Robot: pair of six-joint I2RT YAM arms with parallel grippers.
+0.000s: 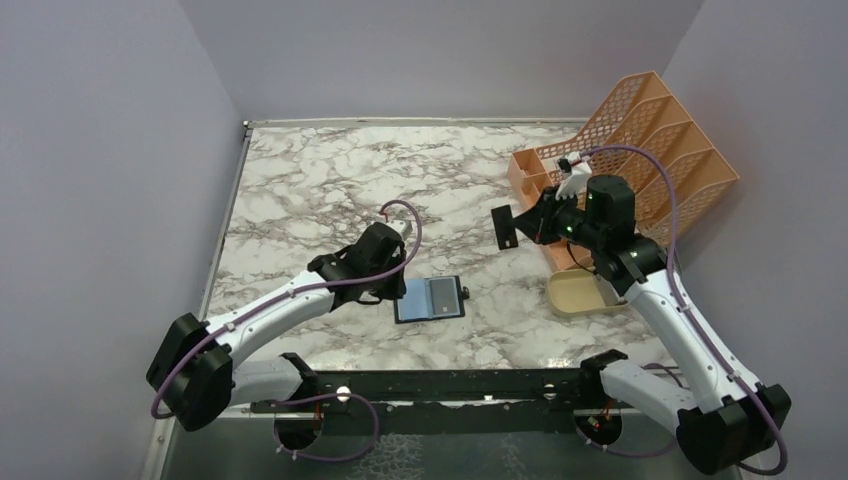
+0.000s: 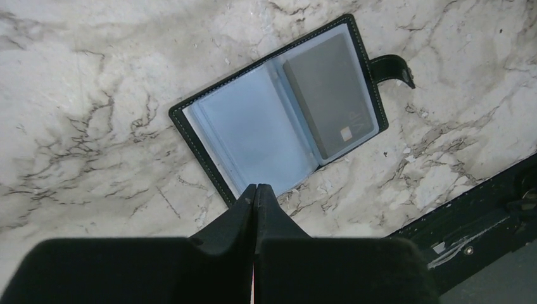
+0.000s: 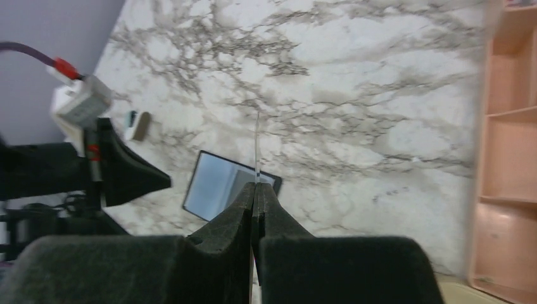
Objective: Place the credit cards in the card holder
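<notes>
The card holder lies unfolded on the table, clear bluish sleeves on one half and a grey card in the pocket of the other. My left gripper is shut over the holder's near edge, with nothing showing between its fingers; whether it touches the sleeves cannot be told. At the right, a dark card is pinched by my right gripper, held off the table and apart from the holder. In the right wrist view, that card appears edge-on as a thin line between the shut fingertips.
An orange slotted rack stands at the right, with a yellow tray in front of it. The holder's strap sticks out to the side. Bare marble table extends across the back and left.
</notes>
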